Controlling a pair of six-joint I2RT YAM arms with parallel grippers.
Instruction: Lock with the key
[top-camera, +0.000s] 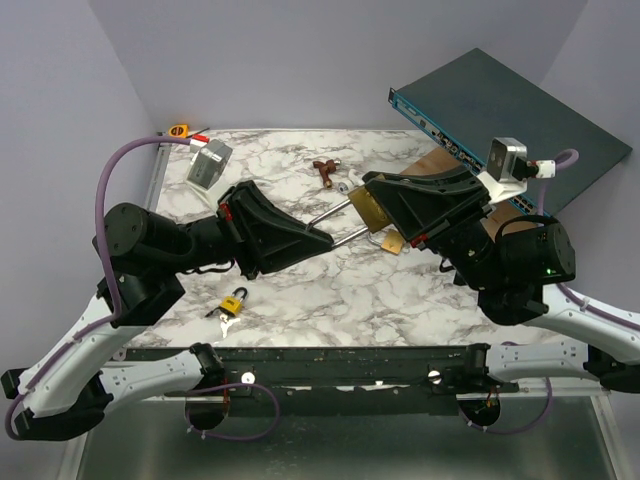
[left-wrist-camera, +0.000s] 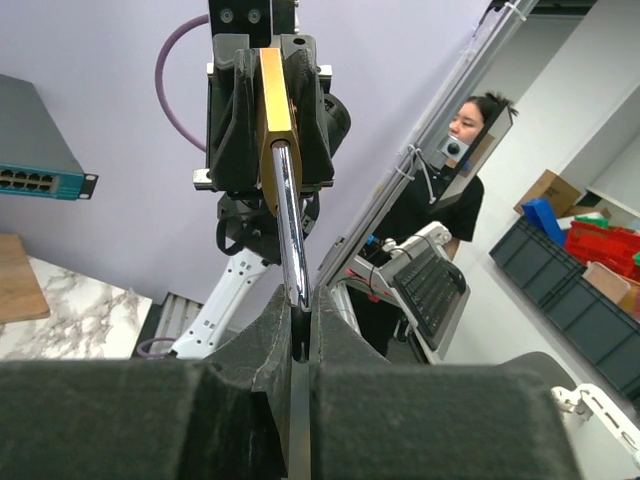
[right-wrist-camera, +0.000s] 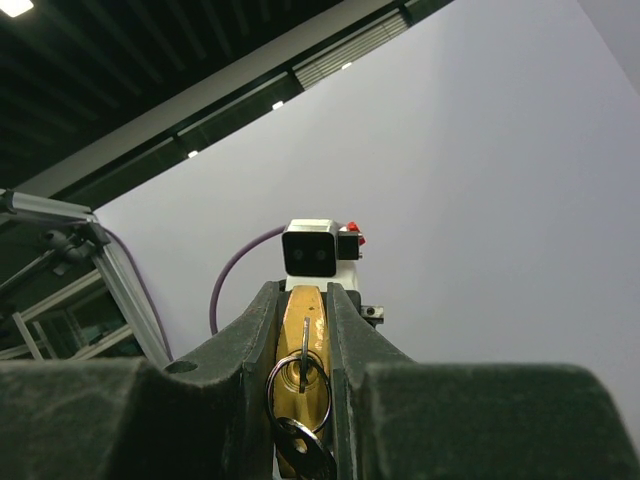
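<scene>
A brass padlock (top-camera: 367, 208) with a long steel shackle hangs in the air between my two grippers. My left gripper (top-camera: 324, 235) is shut on the shackle (left-wrist-camera: 292, 220). My right gripper (top-camera: 381, 201) is around the padlock's body (left-wrist-camera: 272, 85). In the right wrist view the body (right-wrist-camera: 300, 332) faces up between the fingers, with a key (right-wrist-camera: 305, 355) standing in its keyhole and a ring with a second key hanging below. Whether those fingers press on the body is hard to tell.
Another padlock (top-camera: 393, 242), a yellow padlock with keys (top-camera: 234, 303) and a reddish fitting (top-camera: 326, 172) lie on the marble table. A rack device (top-camera: 500, 110) and a wooden board stand at the back right.
</scene>
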